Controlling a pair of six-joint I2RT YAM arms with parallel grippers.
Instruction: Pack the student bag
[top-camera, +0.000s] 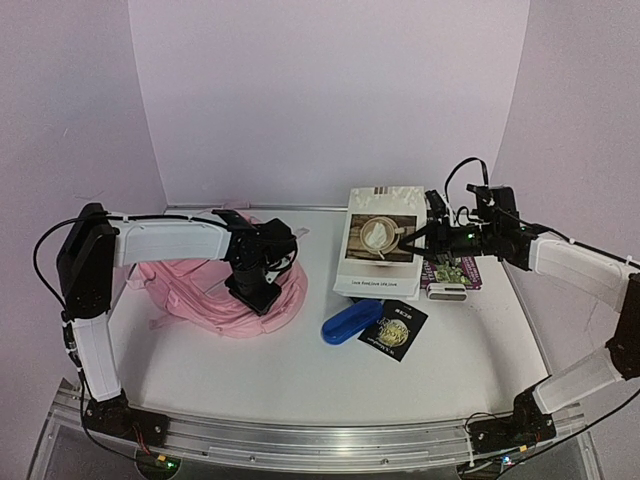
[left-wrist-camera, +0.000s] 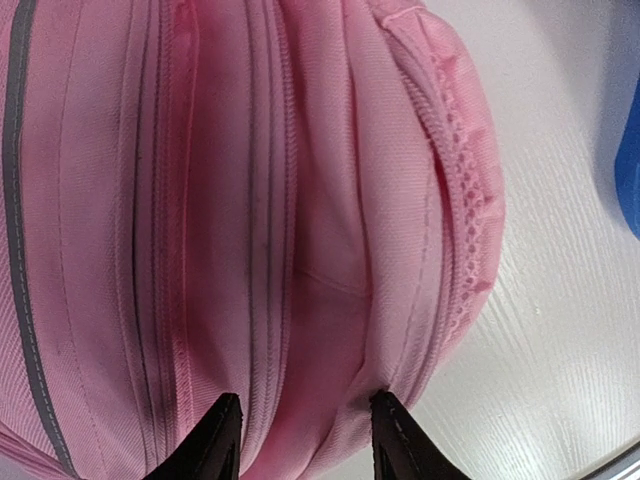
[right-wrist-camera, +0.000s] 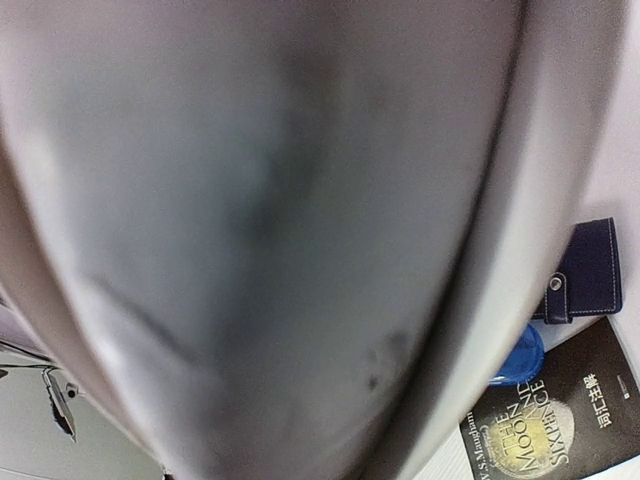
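Note:
The pink bag (top-camera: 210, 310) lies at left, its opening folds and zips filling much of the left wrist view. Above its right part my left gripper (top-camera: 262, 300) points down, its fingertips (left-wrist-camera: 222, 425) apart with nothing between them. A white book with a coffee-cup print (top-camera: 378, 275) is pinched at its right edge by my right gripper (top-camera: 410, 243). Close up, a blurred grey surface (right-wrist-camera: 330, 240) covers most of the right wrist view and hides the fingertips. Beside and below the book lie a blue case (top-camera: 352, 322) and a black book (top-camera: 396, 330).
A purple-green book (top-camera: 462, 272) and a small pale box (top-camera: 446, 292) lie beneath the right gripper. A dark snap wallet (right-wrist-camera: 590, 270) shows near the black book. The front middle of the table is bare, as is the strip between bag and blue case.

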